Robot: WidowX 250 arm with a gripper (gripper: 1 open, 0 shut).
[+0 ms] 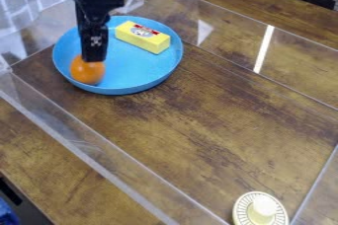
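Note:
My black gripper (95, 41) hangs over the left part of a blue round dish (142, 71), its fingers open and pointing down just above an orange ball-like object (87, 70) in the dish. A yellow box with a red and white label (142, 37) lies at the back right of the dish.
The dish sits on a dark wooden table (211, 130) with clear plastic edges along the left and right. A cream round lid-like object (260, 209) lies at the bottom right. The middle and right of the table are otherwise clear.

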